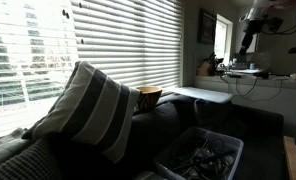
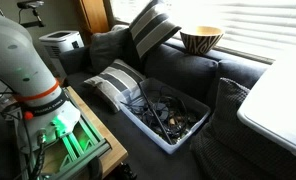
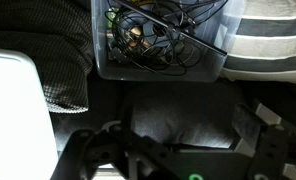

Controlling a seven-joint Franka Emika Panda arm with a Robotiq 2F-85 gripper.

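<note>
High at the upper right of exterior view 1 hangs my gripper (image 1: 250,42), well above the sofa. In the wrist view its dark fingers stand wide apart, so the gripper looks open, with only dark sofa seat seen between them. A clear plastic bin (image 2: 169,143) full of tangled black cables (image 2: 166,108) rests on the sofa. The same bin (image 3: 138,74) lies at the top of the wrist view, apart from my fingers. Exterior view 2 shows the arm's base but not the gripper.
Striped cushions (image 2: 114,84) lean about the sofa. A patterned bowl (image 2: 200,38) stands on the backrest by the blinds. A white panel (image 2: 278,108) and a dark knitted cushion (image 3: 50,62) flank the bin. Bare seat (image 3: 178,108) lies in front of it.
</note>
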